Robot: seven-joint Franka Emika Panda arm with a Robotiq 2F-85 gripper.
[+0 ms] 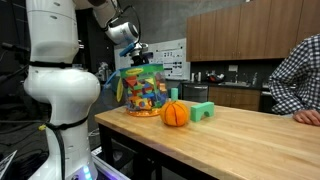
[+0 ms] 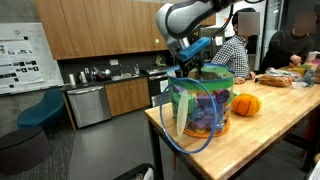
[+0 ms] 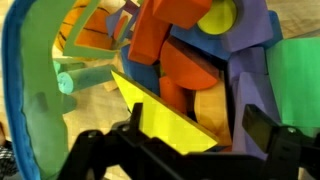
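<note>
In the wrist view my gripper stands open above a heap of coloured blocks, its dark fingers apart at the lower left and lower right. A flat yellow block [image 3: 165,119] lies slanted below and between them. Near it are a red block [image 3: 188,66], an orange block [image 3: 211,108], a purple block [image 3: 257,92] and a round yellow piece [image 3: 218,17]. The blocks fill a see-through container [image 2: 202,103] with a green rim at the table's end. Whether a finger touches a block cannot be told.
An orange pumpkin [image 1: 175,114] and a green block [image 1: 201,110] stand on the wooden table [image 1: 240,138] beside the container. The table beyond them is largely bare in exterior view 1. A blue loop [image 2: 180,150] hangs at the container's front.
</note>
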